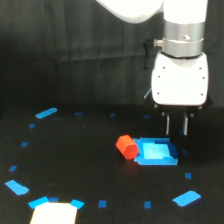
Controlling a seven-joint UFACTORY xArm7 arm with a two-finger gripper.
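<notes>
The white arm's gripper [176,124] hangs over the right part of the blue square [155,152], a little above it, its two silvery fingers apart with nothing visible between them. A red block [127,147] sits at the left edge of the blue square, tilted in outline.
A cream-coloured object [54,214] is at the bottom left edge of the view. Blue tape strips and small marks dot the black table [90,170], which is otherwise mostly clear.
</notes>
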